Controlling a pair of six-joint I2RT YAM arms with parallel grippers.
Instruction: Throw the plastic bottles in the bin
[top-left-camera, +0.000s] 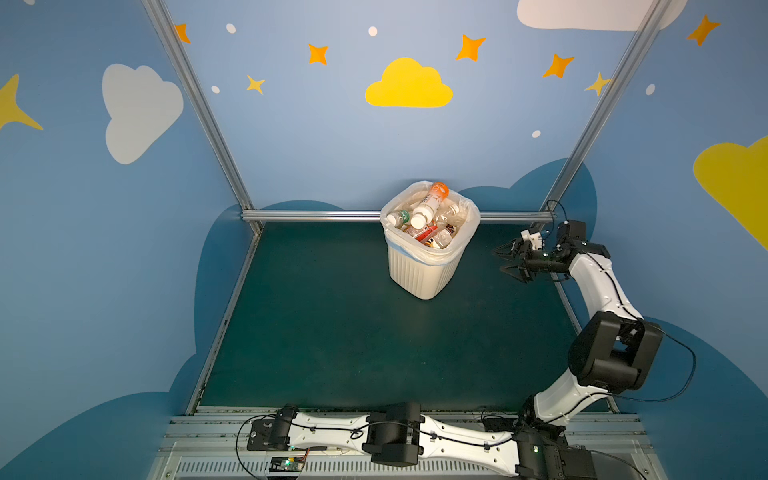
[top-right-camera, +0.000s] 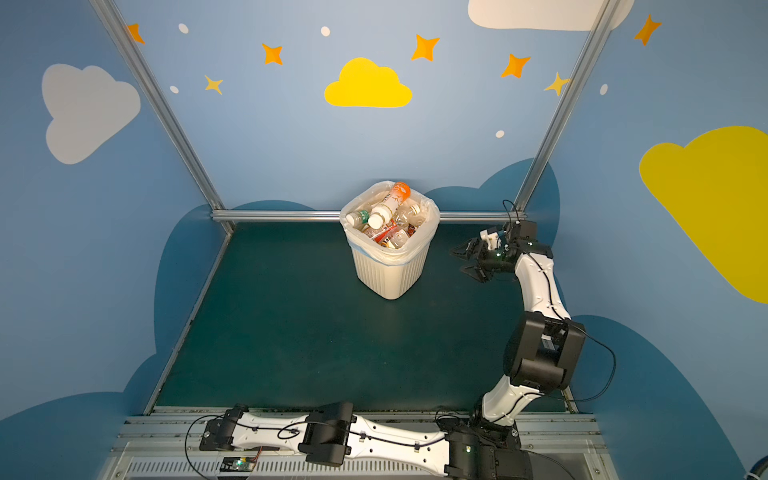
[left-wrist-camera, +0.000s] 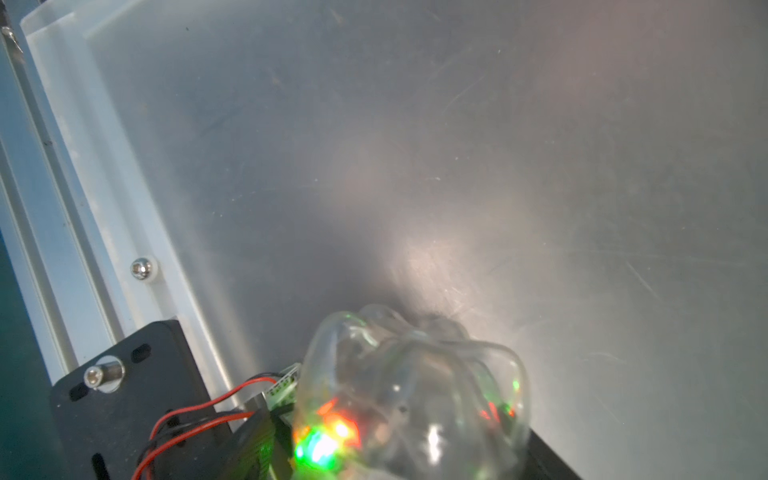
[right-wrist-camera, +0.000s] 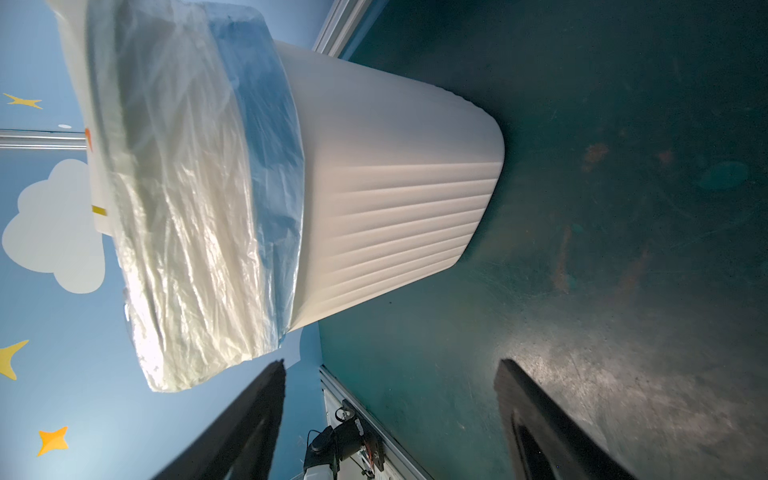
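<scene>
The white bin (top-left-camera: 428, 272), lined with a bag, stands at the back of the green floor, with several plastic bottles (top-left-camera: 429, 206) piled up to its rim. To its right my right gripper (top-left-camera: 501, 261) hangs open and empty; beyond its fingers the bin and bare floor show. A clear plastic bottle (left-wrist-camera: 412, 392) fills the bottom of the left wrist view, base outward, close to the camera. It covers most of where the left fingers are, so their grip cannot be made out. The top views do not show the left gripper.
The left arm (top-left-camera: 472, 440) lies along the front rail, its far end running beneath the right arm's base. A grey metal sheet (left-wrist-camera: 448, 160) spreads below the left wrist camera. The green floor (top-left-camera: 336, 336) is clear around the bin.
</scene>
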